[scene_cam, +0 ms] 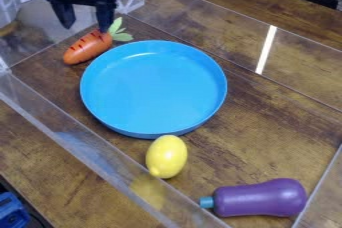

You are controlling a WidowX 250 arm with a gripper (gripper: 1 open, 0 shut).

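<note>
My black gripper (80, 8) hangs at the top left, open, just above and behind an orange carrot (88, 47) with a green top, which lies on the wooden surface. Nothing shows between the fingers. A blue plate (152, 86) sits in the middle, right of and in front of the carrot. A yellow lemon (166, 157) lies in front of the plate, and a purple eggplant toy (261, 197) lies at the bottom right.
Clear plastic walls surround the area on several sides. The wooden surface (274, 122) right of the plate is free. A small blue object (10, 212) shows at the lower left corner.
</note>
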